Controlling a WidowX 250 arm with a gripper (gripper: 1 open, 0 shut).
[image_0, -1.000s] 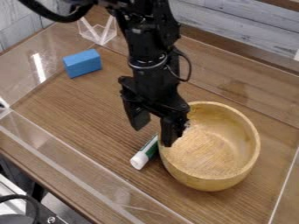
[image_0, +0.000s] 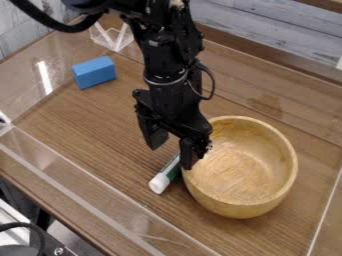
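My black gripper (image_0: 174, 140) hangs over the middle of the table, open, its fingers pointing down just left of and at the rim of a pale yellow bowl (image_0: 251, 180). A white and green stick-like object (image_0: 164, 175) lies on the table beside the bowl's left side, below my gripper; its upper end is partly hidden.
A blue block (image_0: 94, 71) lies at the back left, near a clear plastic item (image_0: 112, 34). The wooden table (image_0: 74, 150) is bare at the front left. A black cable runs at the bottom left corner.
My gripper has shifted very slightly, a little to the left. The bowl, stick and block have not visibly moved.
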